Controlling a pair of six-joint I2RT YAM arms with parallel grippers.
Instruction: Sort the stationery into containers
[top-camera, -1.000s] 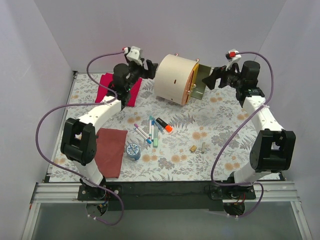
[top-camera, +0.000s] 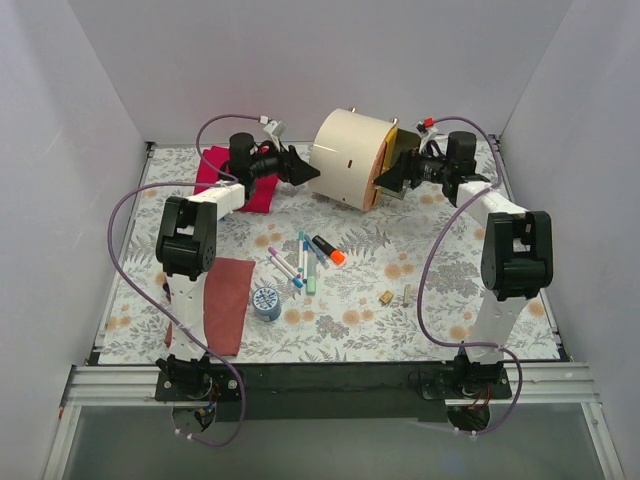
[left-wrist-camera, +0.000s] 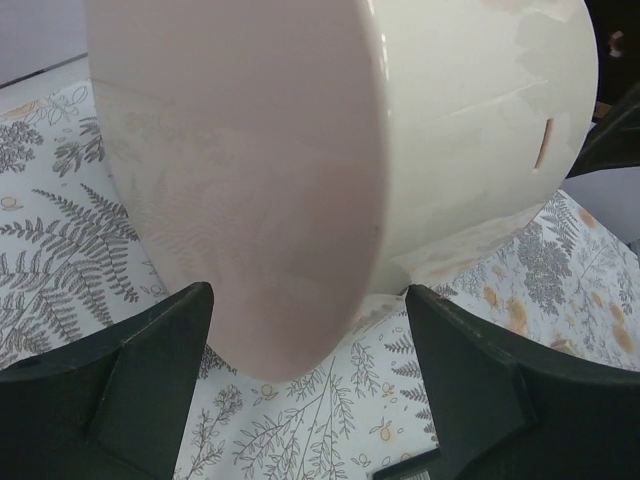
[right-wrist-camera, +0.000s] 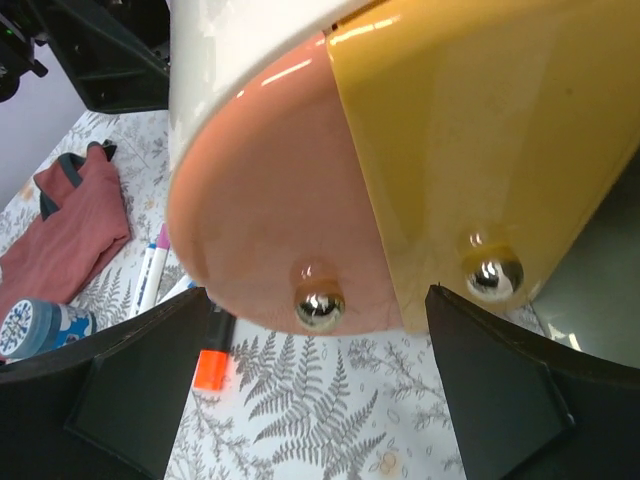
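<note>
A cream, rounded drawer box (top-camera: 347, 158) stands at the back centre. In the right wrist view its pink drawer front (right-wrist-camera: 275, 190) and yellow drawer front (right-wrist-camera: 470, 130) each carry a metal knob. My right gripper is open, with the pink drawer's knob (right-wrist-camera: 320, 305) showing between its fingers; contact cannot be made out. At the box's left side my left gripper stands open, facing the box. Several markers lie in front of the box, among them a black one with an orange cap (top-camera: 328, 250), a green one (top-camera: 311, 279) and a purple one (top-camera: 285, 263).
A blue round tin (top-camera: 266, 303) stands left of centre, beside a maroon cloth (top-camera: 228, 305). A red cloth (top-camera: 262, 193) lies at the back left. Front right of centre are a small yellow block (top-camera: 386, 297) and a thin metal piece (top-camera: 407, 295). The front middle is clear.
My right gripper has moved left and down to the drawer fronts. The left gripper has come lower beside the box's left side. The box and markers have stayed in place.
</note>
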